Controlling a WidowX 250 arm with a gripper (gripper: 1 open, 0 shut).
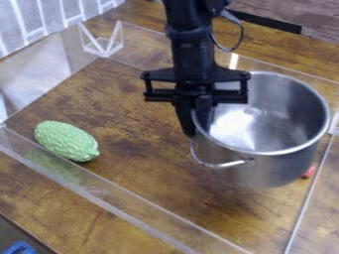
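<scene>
A steel pot (265, 129) with a wire handle fills the right side, hanging tilted at the gripper (199, 125), whose fingertips are hidden at the pot's near left rim. The gripper looks shut on that rim, though the contact is hard to see. A green bumpy vegetable (63, 141), like a bitter melon, lies on the wooden table at left. A small piece of a red object (307, 173) shows from behind the pot at right.
Clear plastic walls (119, 208) border the work area. The wooden table (146, 179) is bare in the middle. A blue object (16, 248) sits at the lower left corner.
</scene>
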